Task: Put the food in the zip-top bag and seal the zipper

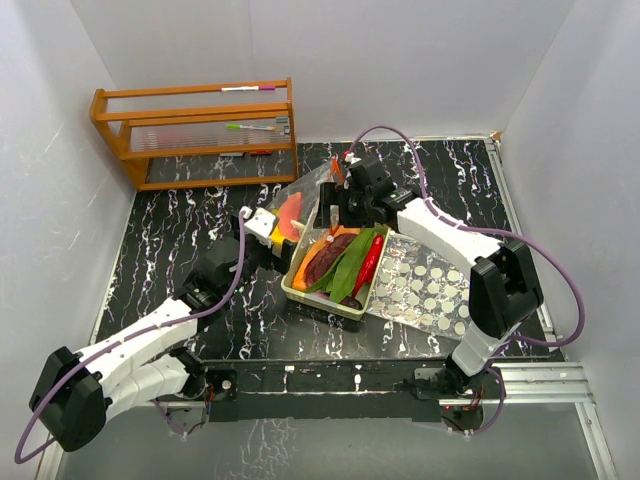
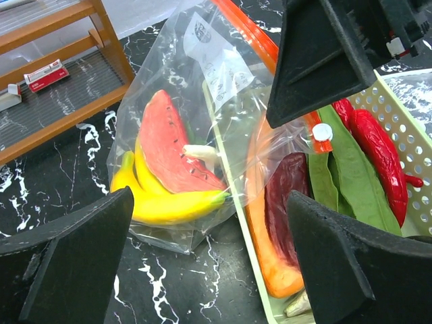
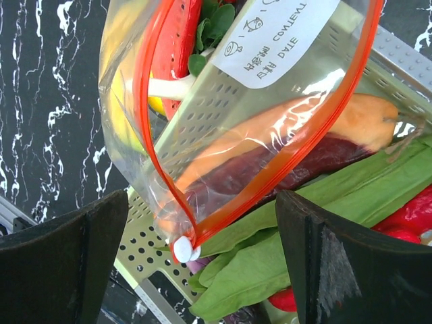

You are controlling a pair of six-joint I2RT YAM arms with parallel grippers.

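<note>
The clear zip bag [image 2: 182, 61] with orange zipper [image 3: 307, 142] holds a watermelon slice [image 2: 162, 135] and bananas [image 2: 162, 206]; its open mouth drapes over the basket [image 1: 335, 310] of orange, purple, green and red produce. My left gripper stands open at the bag's left front, nothing between its fingers. My right gripper is open above the zipper's end with its white slider [image 3: 185, 248], over the basket.
A wooden rack [image 1: 200, 185] stands at back left. A perforated clear sheet [image 1: 425, 300] lies right of the basket. Dark marble counter is free at the left.
</note>
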